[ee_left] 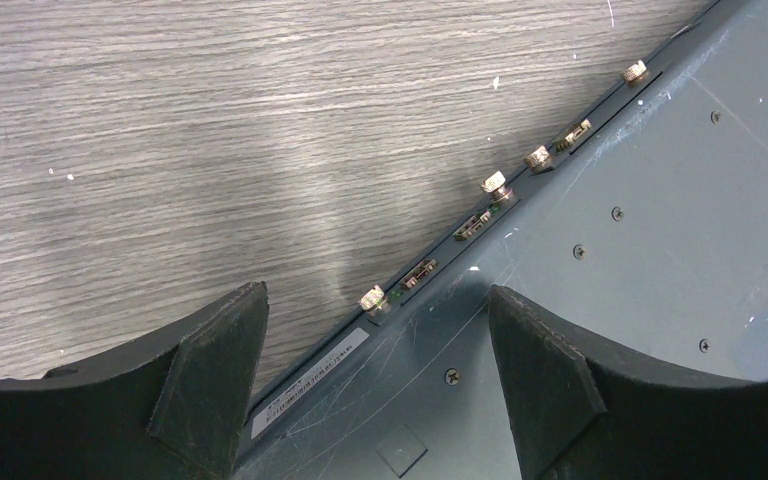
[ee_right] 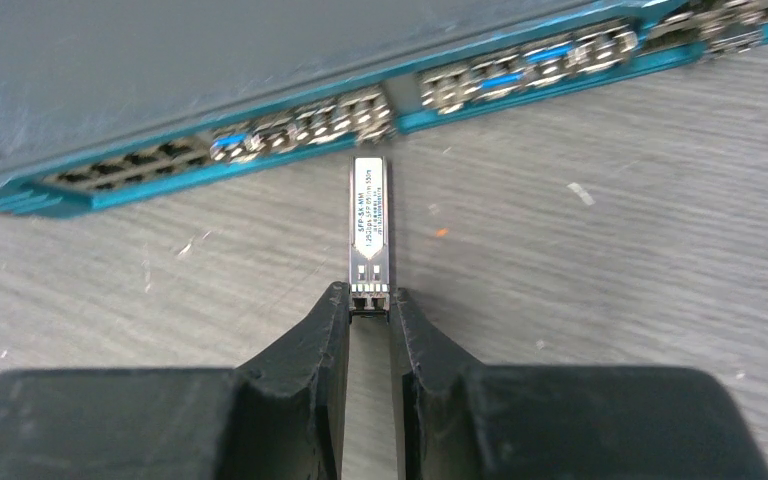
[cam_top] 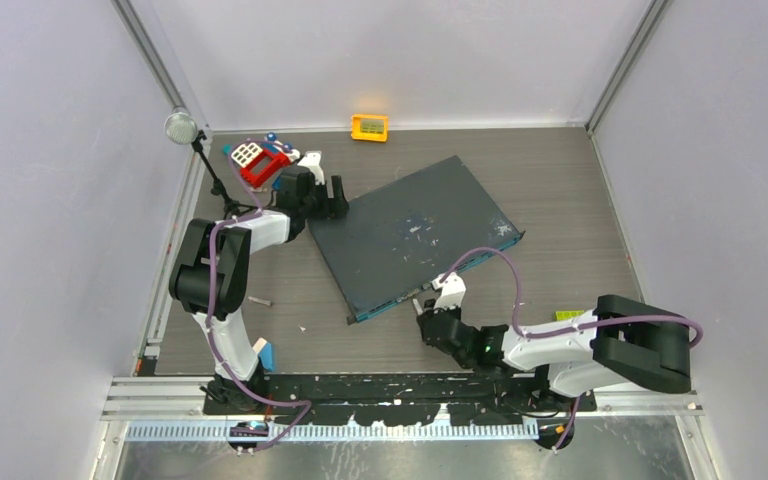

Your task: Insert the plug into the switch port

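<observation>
My right gripper is shut on the rear end of a slim metal SFP plug (ee_right: pixel 369 215). The plug points at the port row (ee_right: pixel 310 125) on the dark switch (cam_top: pixel 410 230), its tip a little short of the front edge, over the wood surface as seen in the right wrist view. In the top view the right gripper is at the switch's lower front edge. My left gripper is part open over the switch's far side edge, with nothing seen held between its fingers.
Toys (cam_top: pixel 260 160) lie at the back left beside a lamp stand. A yellow box (cam_top: pixel 369 127) sits at the back. A small cylinder (cam_top: pixel 260 301) lies on the left floor. The floor right of the switch is mostly clear.
</observation>
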